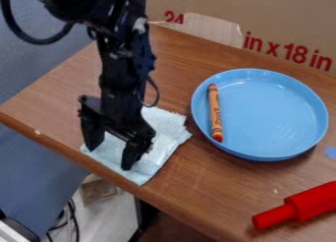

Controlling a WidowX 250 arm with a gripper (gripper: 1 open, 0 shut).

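Observation:
My black gripper (110,138) is lowered over a pale blue folded cloth (155,155) near the left front edge of the wooden table. Its fingers reach down onto the cloth around its upper left part; whether they are apart or closed on fabric is hard to see. The cloth lies flat, partly hidden under the gripper.
A blue plate (273,123) with an orange crayon (215,113) on it sits to the right. A red rolling-pin-like object (309,202) lies at the front right. A cardboard box (276,20) stands behind. The table (59,98) is otherwise bare at left.

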